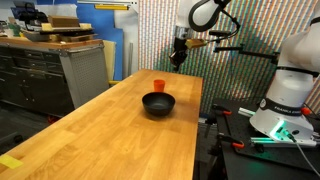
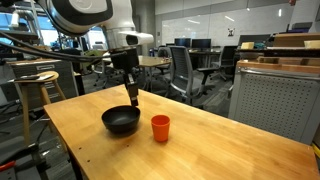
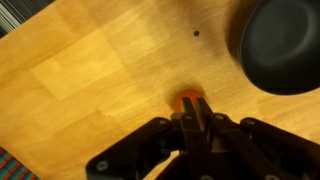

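Observation:
An orange-red cup (image 1: 159, 86) stands upright on the wooden table, close to a black bowl (image 1: 158, 104). From the other side, the cup (image 2: 160, 128) is to the right of the bowl (image 2: 121, 120), with a gap between them. My gripper (image 2: 132, 92) is above table height, clear of both. In the wrist view, the shut gripper has dark fingers close together; I cannot make out anything between them. Part of the cup (image 3: 187, 98) shows beyond the fingertips, and the bowl (image 3: 285, 45) lies at upper right, empty as far as it shows.
The wooden table (image 1: 90, 125) is broad and largely bare around the cup and bowl. A grey wheeled cabinet (image 2: 272, 97) stands behind it. An office chair (image 2: 208, 70) is in the background, away from the tabletop.

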